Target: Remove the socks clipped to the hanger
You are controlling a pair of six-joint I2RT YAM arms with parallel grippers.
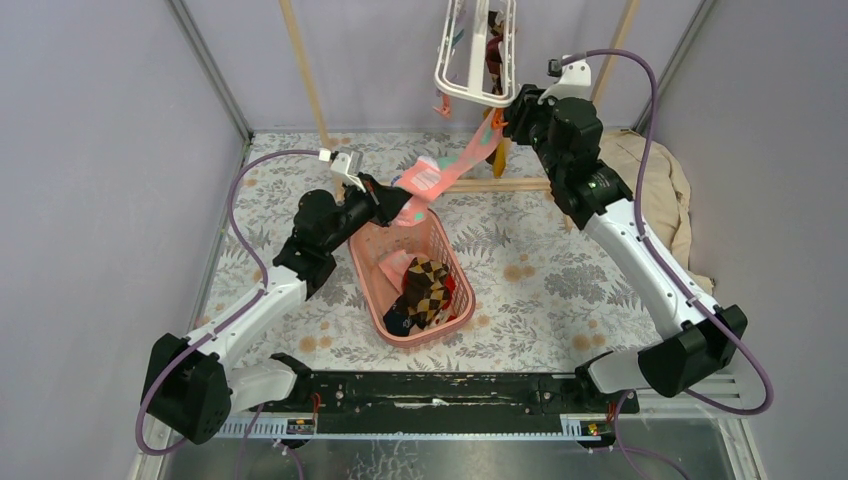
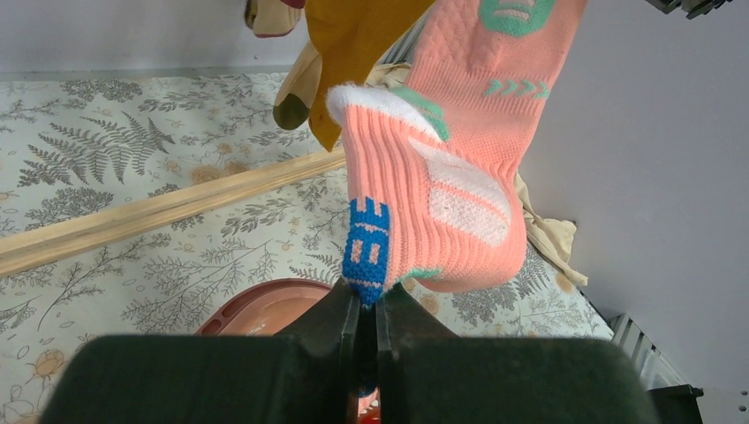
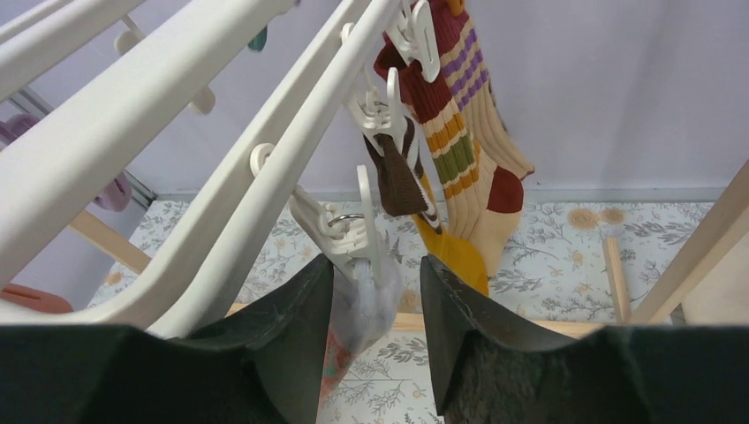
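Observation:
A pink sock (image 1: 460, 165) stretches from the hanger's near corner down to my left gripper. My left gripper is shut on its blue-marked cuff, above the basket (image 1: 365, 285). The white hanger (image 1: 478, 97) hangs at the top of the top view. In the right wrist view its nearest clip (image 3: 353, 234) stands between the parted fingers of my right gripper, closer to the left finger. The sock's greyish end (image 3: 364, 309) is right below that clip; whether the clip still pinches it, I cannot tell.
Striped and mustard socks (image 3: 459, 177) hang from clips farther along the hanger. Several socks, one checkered (image 1: 428, 290), lie in the basket. A wooden bar (image 1: 500, 185) crosses behind, and beige cloth (image 1: 650, 190) lies at the right. Patterned floor right of the basket is clear.

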